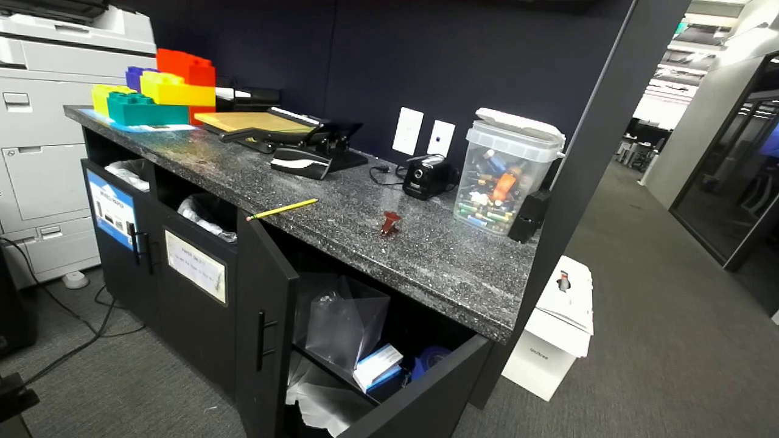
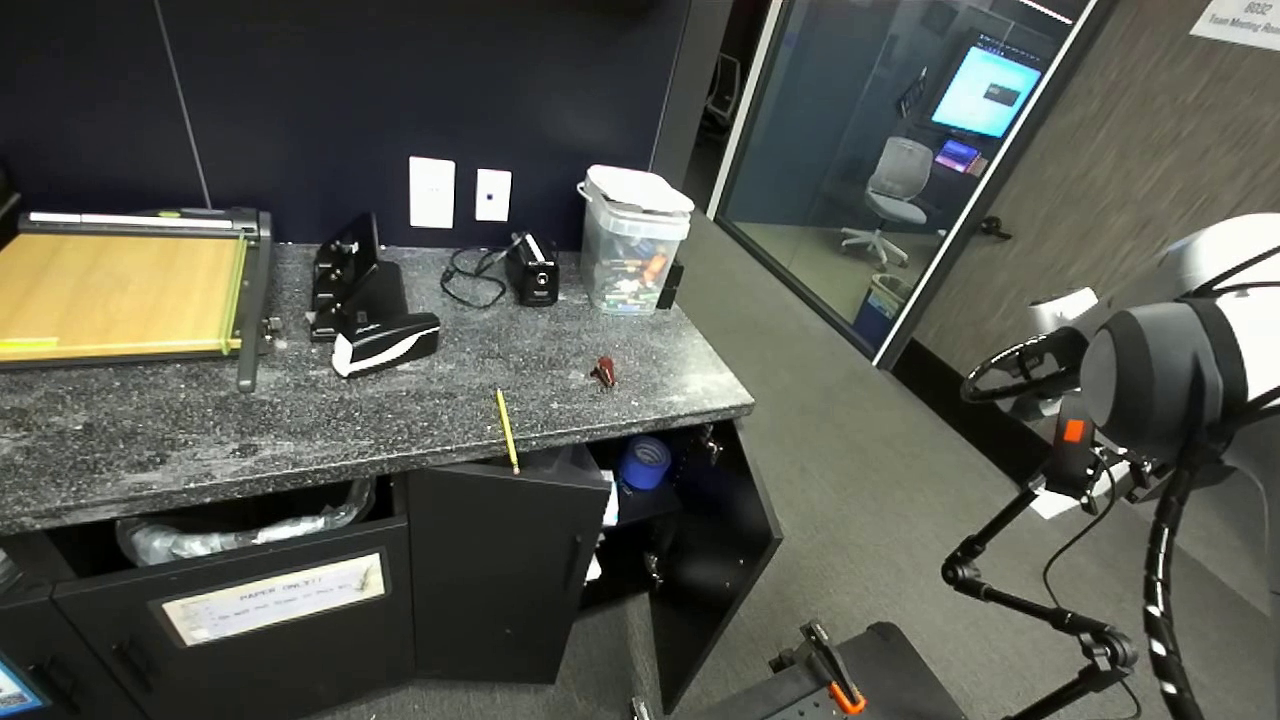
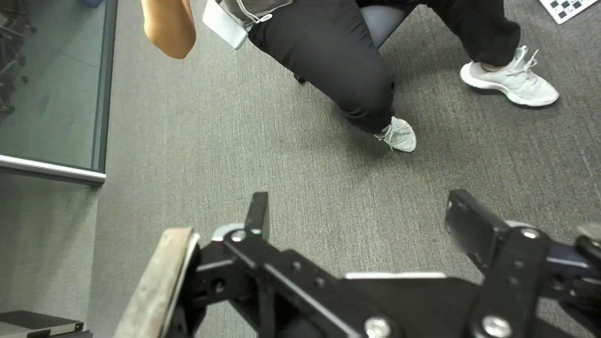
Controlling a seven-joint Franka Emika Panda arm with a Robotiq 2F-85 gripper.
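Observation:
Two black fingers of my gripper stand wide apart in the wrist view, with only grey carpet seen between them. In exterior view 2 the white and grey arm (image 2: 1152, 384) is at the right edge, well away from the counter. On the speckled counter (image 1: 438, 252) lie a yellow pencil (image 1: 285, 209), near the front edge, and a small dark red clip-like object (image 1: 390, 222). Below, the cabinet's left door (image 1: 266, 321) and right door (image 1: 431, 394) both stand ajar. Inside are a blue roll (image 2: 644, 462) and a small white and blue box (image 1: 378, 365).
A clear bin of batteries (image 1: 504, 175), a black sharpener (image 1: 427, 177), a stapler (image 1: 300, 163), a paper cutter (image 2: 120, 288) and large toy bricks (image 1: 150, 109) occupy the counter. In the wrist view a person's leg (image 3: 338, 62) is close by on the carpet.

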